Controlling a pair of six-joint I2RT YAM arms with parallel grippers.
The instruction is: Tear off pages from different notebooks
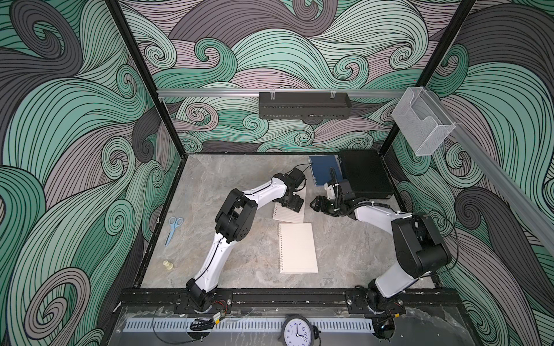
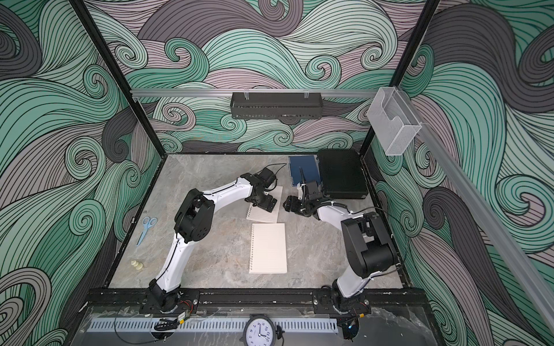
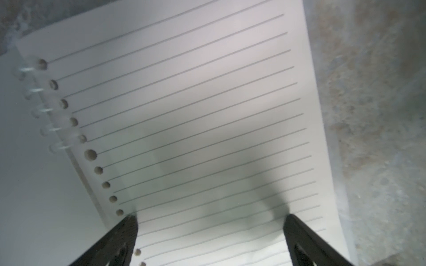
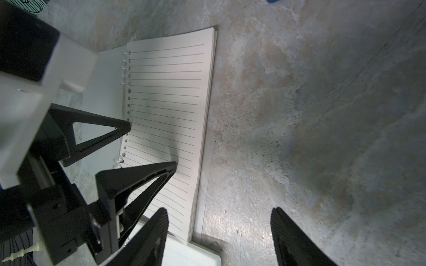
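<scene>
A lined spiral notebook (image 4: 173, 84) lies open mid-table. Its ruled page (image 3: 199, 124) fills most of the left wrist view, with punched holes along the left edge. Over this page hangs my left gripper, its fingers apart with nothing between them. To the right of the notebook, above bare table, my right gripper is open and empty. A second, larger spiral notebook (image 1: 298, 248) with a ruled cream page lies directly in front of the first one. Behind my right gripper rests a blue notebook (image 1: 323, 167).
A black box (image 1: 363, 173) stands at the back right, beside the blue notebook. Light blue scissors (image 1: 173, 229) and a small pale object (image 1: 167, 264) lie at the left. Bare table stretches left of the notebooks and at the front right.
</scene>
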